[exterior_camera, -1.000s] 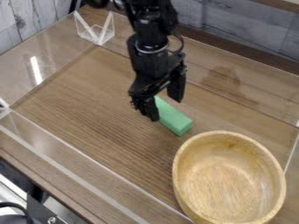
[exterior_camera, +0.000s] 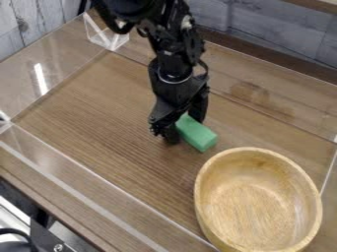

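My black gripper comes down from the top of the view to the middle of the table. It is open, its dark fingers low around the upper end of a small green block, which lies on the wooden surface. The left finger is at the block's upper left; contact cannot be told.
A large round tan bowl fills the lower right, just below the block. The wooden table is clear to the left and at the upper right. A dark cable sits at the lower left corner.
The gripper has moved down onto the upper part of the green block, its fingers now lower and covering more of it. The block and bowl look essentially unmoved.
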